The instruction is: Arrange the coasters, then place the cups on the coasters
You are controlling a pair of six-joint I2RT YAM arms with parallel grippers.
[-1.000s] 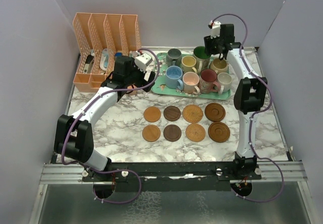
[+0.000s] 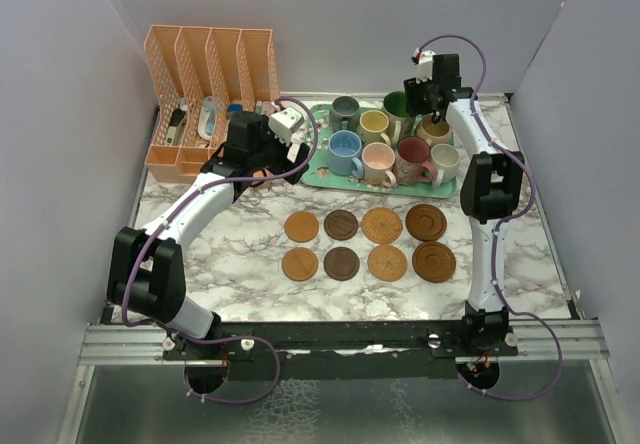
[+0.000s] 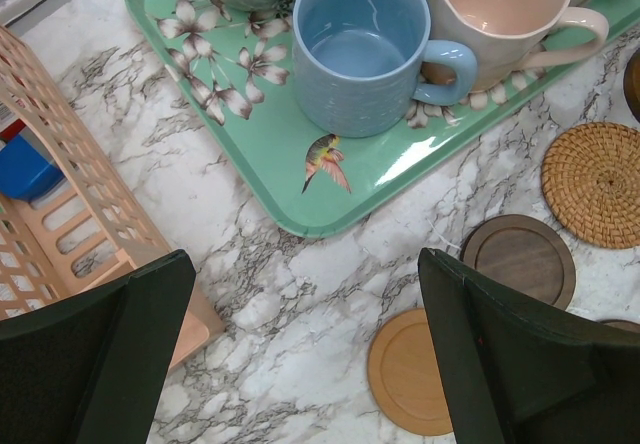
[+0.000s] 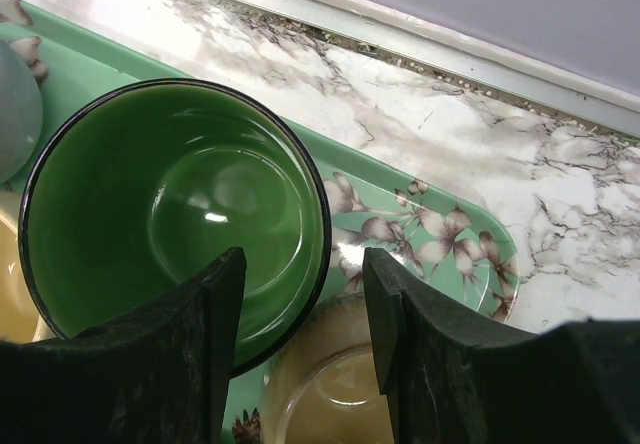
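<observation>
A green mug (image 4: 170,214) stands at the back of the mug tray (image 2: 320,174). My right gripper is over its right rim, which runs between the part-open fingers, beside a tan mug (image 4: 335,394). My left gripper hangs open near the tray's front-left corner, empty. Wooden and woven coasters (image 2: 340,261) lie in two rows on the marble table in front of the tray.
A peach rack (image 2: 172,164) with compartments stands at the back left. Blue (image 3: 355,84), pink, yellow and grey mugs crowd the tray. The front left of the table is bare.
My right gripper has moved slightly toward the front of the table over the green mug. The left arm has not visibly moved.
</observation>
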